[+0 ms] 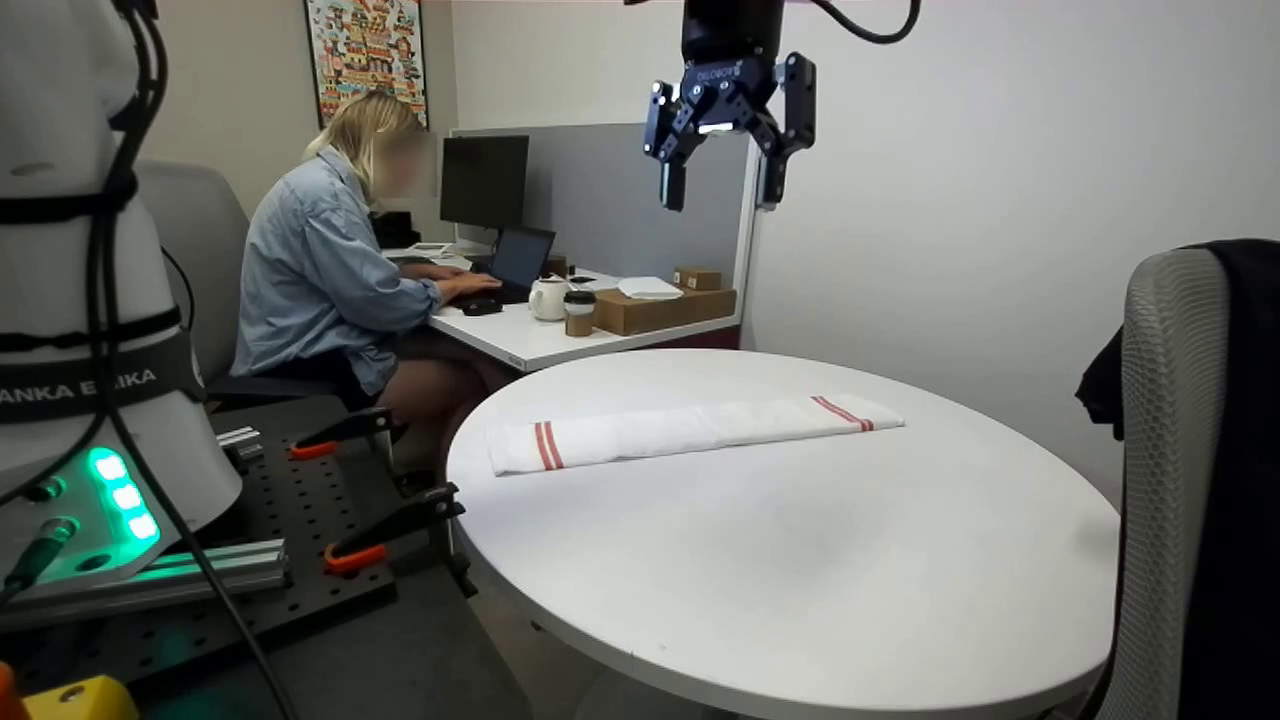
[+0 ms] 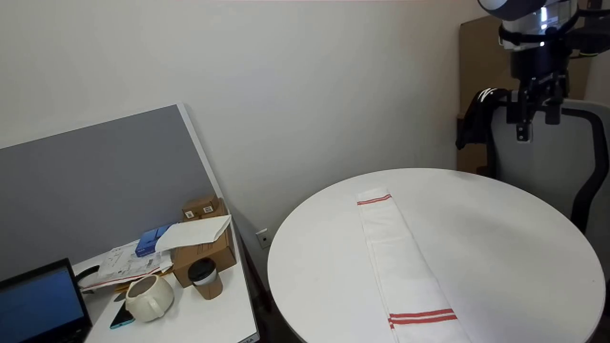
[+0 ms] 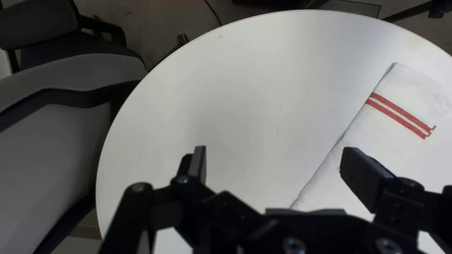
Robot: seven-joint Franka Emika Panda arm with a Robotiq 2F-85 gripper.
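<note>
A white cloth [image 1: 696,430] with red stripes lies folded into a long flat strip on the round white table [image 1: 768,600]. In exterior view 2 the cloth [image 2: 403,257] runs from the table's far side toward the camera. My gripper [image 1: 723,192] is held high above the table, open and empty, well clear of the cloth. From the wrist, the cloth [image 3: 398,101] shows at the right, partly covered by one of the fingers [image 3: 362,175]; bare tabletop lies between the two fingers.
A grey chair [image 1: 1164,456] with a dark garment stands by the table. A desk with a white mug [image 2: 149,297], a paper cup [image 2: 205,278] and cardboard boxes [image 2: 206,257] adjoins it, where a person [image 1: 342,252] sits. Around the cloth the tabletop is clear.
</note>
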